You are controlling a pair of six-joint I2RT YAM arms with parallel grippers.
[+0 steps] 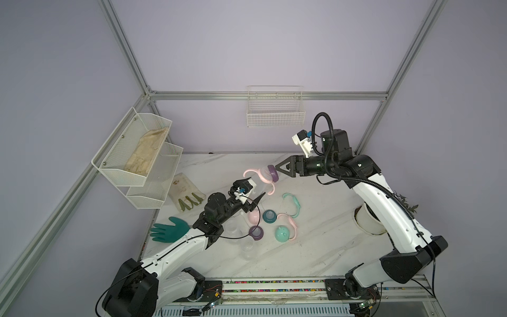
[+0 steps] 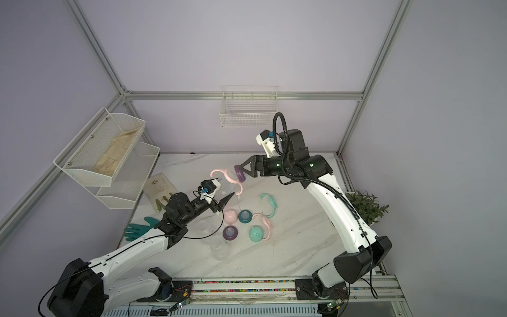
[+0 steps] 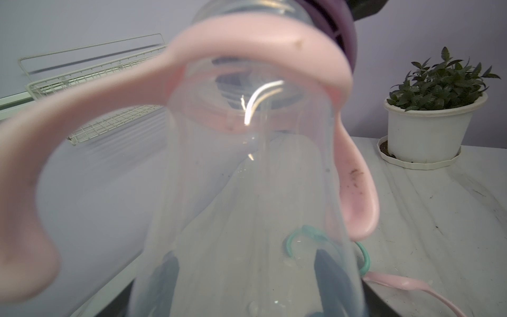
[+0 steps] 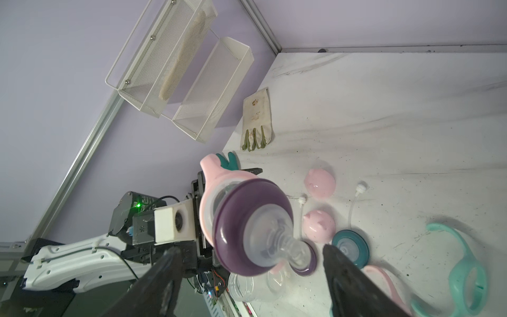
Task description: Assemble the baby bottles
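Observation:
A clear bottle (image 3: 253, 185) with pink handle ring (image 3: 264, 37) is held in the air in my left gripper (image 1: 253, 199), shut on its body. Its purple collar (image 4: 229, 240) and clear teat (image 4: 272, 237) face my right gripper (image 1: 281, 169), which stands open just right of the collar; contact is unclear. Below on the table lie two pink caps (image 4: 320, 184), a teal collar (image 4: 356, 248), a purple collar (image 2: 230, 233), a mint cap (image 2: 255, 234), loose mint (image 2: 271, 206) and pink (image 2: 266, 224) handles, and clear bottles (image 4: 240, 285).
A potted plant (image 3: 427, 129) stands at the right edge. Gloves (image 1: 169, 229) lie at the left beneath wire shelves (image 1: 121, 174). The back and front right of the table (image 2: 295, 243) are clear.

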